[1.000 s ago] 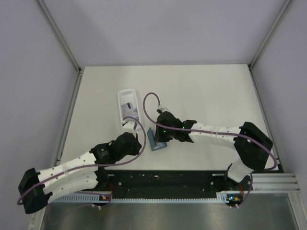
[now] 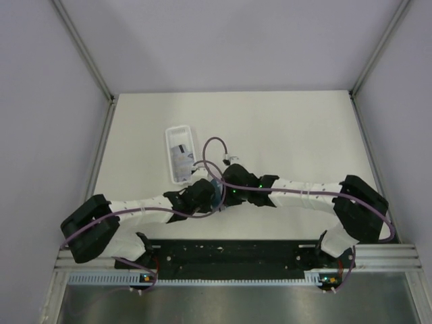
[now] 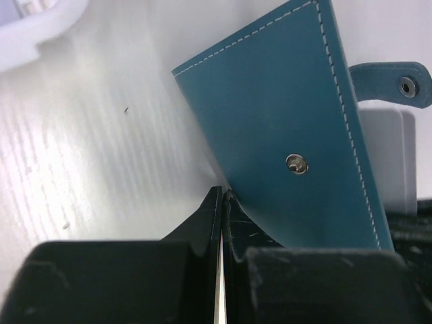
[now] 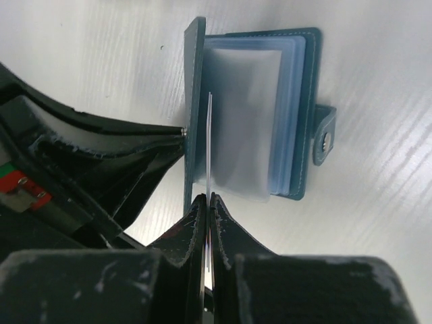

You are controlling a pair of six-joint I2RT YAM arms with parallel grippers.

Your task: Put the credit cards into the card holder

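Observation:
The teal card holder (image 4: 310, 88) lies open on the table, its front cover (image 3: 283, 135) raised upright and its clear sleeves (image 4: 243, 115) exposed. Outside that cover, my left gripper is shut, its tips close against the teal face; nothing shows between them. Over the sleeves, my right gripper is shut on a thin pale card (image 4: 209, 142), seen edge-on and roughly parallel to the raised cover. Whether the card's far edge is inside a sleeve I cannot tell. From above, both arms largely hide the holder.
A white tray (image 2: 168, 148) with some cards (image 2: 182, 162) in it stands left of centre, behind the left arm. The two grippers are very close together. Table surface (image 2: 297, 135) at the back and right is clear.
My left arm has moved right and slightly up in the top view, reaching the holder. The right arm shifted a little right. The tray has stayed put.

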